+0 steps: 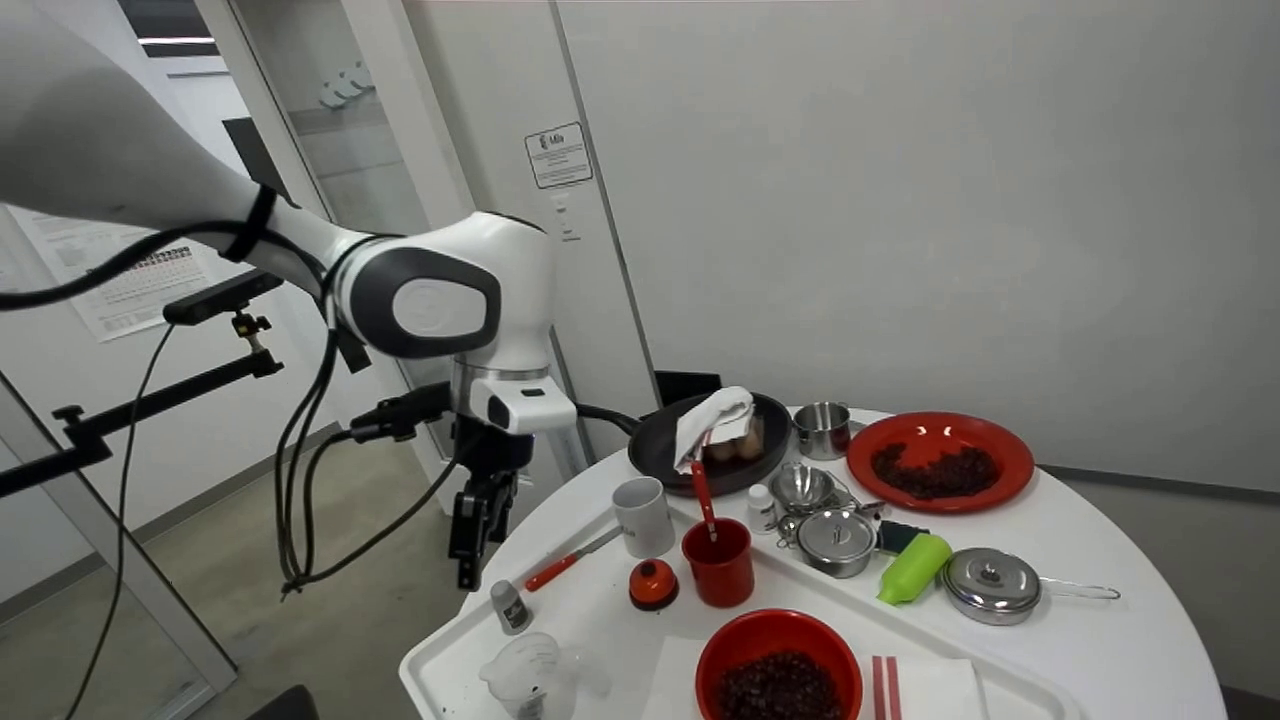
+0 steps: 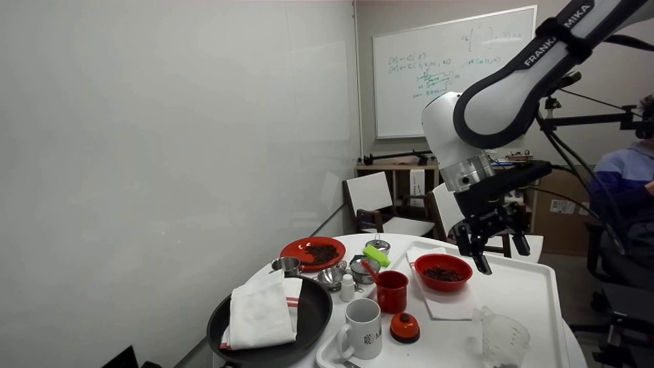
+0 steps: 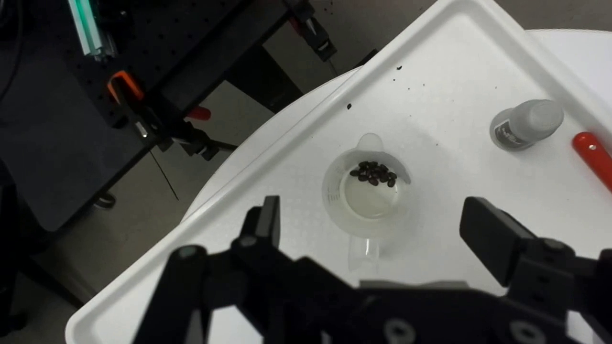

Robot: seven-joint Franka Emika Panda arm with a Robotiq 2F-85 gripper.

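My gripper is open and empty, its two dark fingers [image 3: 267, 220] far apart. In the wrist view a clear measuring cup [image 3: 338, 195] appears between and beyond them, with several dark beans [image 3: 376, 172] at its bottom. The cup stands upright on the white tray, its handle [image 3: 364, 252] pointing toward the gripper's base. Exterior view 2 has the gripper [image 2: 504, 257] in the air above the tray, clear of the cup [image 2: 504, 337]. A red bowl [image 2: 423, 270] of dark beans sits on a cloth there.
A small grey-capped bottle [image 3: 519, 126] and a red-handled knife [image 1: 554, 569] lie near the cup's side of the tray [image 3: 459, 69]. Farther off are a grey mug [image 1: 644, 518], an orange-red timer-like object [image 1: 653, 582], a red cup [image 1: 720, 570], a black pan [image 1: 654, 450] and a red plate [image 1: 1008, 450].
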